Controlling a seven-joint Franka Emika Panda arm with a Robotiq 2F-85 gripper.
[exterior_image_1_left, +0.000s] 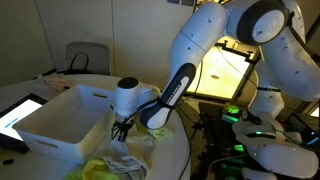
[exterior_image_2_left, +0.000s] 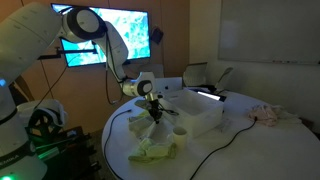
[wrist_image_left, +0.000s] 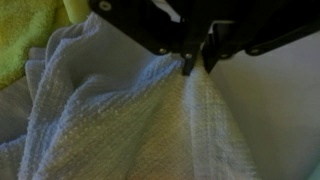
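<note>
My gripper is shut on a white, textured cloth (wrist_image_left: 150, 125), whose folds hang from between the fingertips in the wrist view. In exterior view 1 the gripper (exterior_image_1_left: 122, 132) is low over the table beside the white box, with the cloth (exterior_image_1_left: 134, 151) drawn up beneath it. Exterior view 2 shows the gripper (exterior_image_2_left: 155, 113) above the same pale cloth (exterior_image_2_left: 157, 130). A yellow-green cloth (wrist_image_left: 28, 32) lies to the left of the white one in the wrist view; exterior view 1 has this cloth (exterior_image_1_left: 97, 170) at the front edge.
A large white open box (exterior_image_1_left: 55, 142) stands just left of the gripper in exterior view 1, with a tablet-like screen (exterior_image_1_left: 18, 112) behind it. Dark cables (exterior_image_2_left: 214, 151) run over the table. A crumpled pinkish cloth lies on the tabletop (exterior_image_2_left: 260, 140) beyond the box in exterior view 2.
</note>
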